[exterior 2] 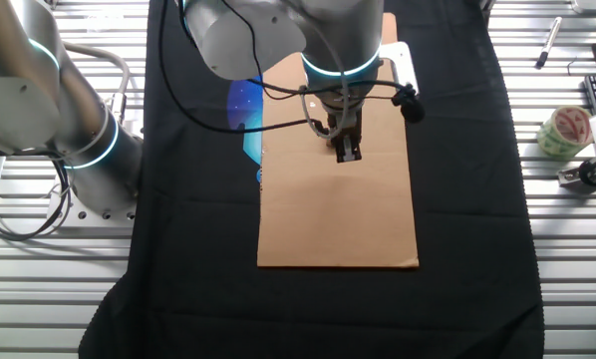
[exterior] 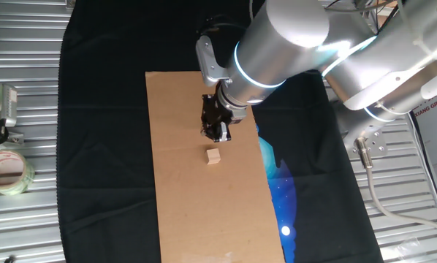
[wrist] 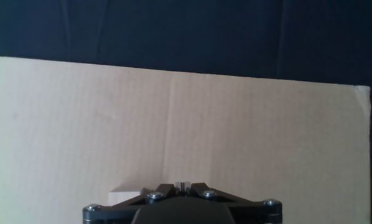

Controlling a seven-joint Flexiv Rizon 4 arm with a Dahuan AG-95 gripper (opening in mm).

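Note:
A small pale wooden block (exterior: 213, 156) rests on the brown cardboard sheet (exterior: 196, 212). Just above it in exterior view 1, without visible contact, hangs my gripper (exterior: 222, 137). The wrist view shows the two fingertips drawn together, so the gripper is shut with nothing seen between them. Part of the block (wrist: 125, 196) peeks out to the left of the fingers there, its lower portion cut off by the gripper body. In exterior view 2 the gripper (exterior 2: 348, 155) points down over the cardboard, and I cannot make out the block.
Black cloth (exterior: 105, 161) surrounds the cardboard. A blue patterned shape (exterior: 283, 197) lies along its right edge in exterior view 1. A tape roll (exterior: 9, 172) stands on the slatted metal table, well off to the left. Most of the cardboard is bare.

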